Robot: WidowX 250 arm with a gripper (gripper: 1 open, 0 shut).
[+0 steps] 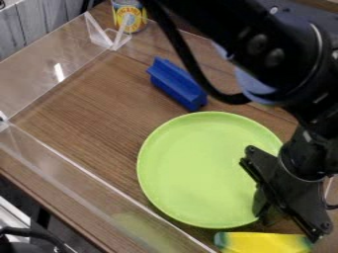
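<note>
My gripper [280, 210] is low at the right edge of a round green plate [196, 168], its dark fingers down by the rim. It looks shut, though what lies between the fingertips is hidden. Below the plate, at the bottom edge of the view, a yellow object with a green edge [264, 243] is partly visible, close under the gripper.
A blue block-like object [177, 84] lies behind the plate. A can with a yellow label [128, 17] stands at the back left. Clear plastic walls edge the wooden surface [86, 119], whose left part is clear.
</note>
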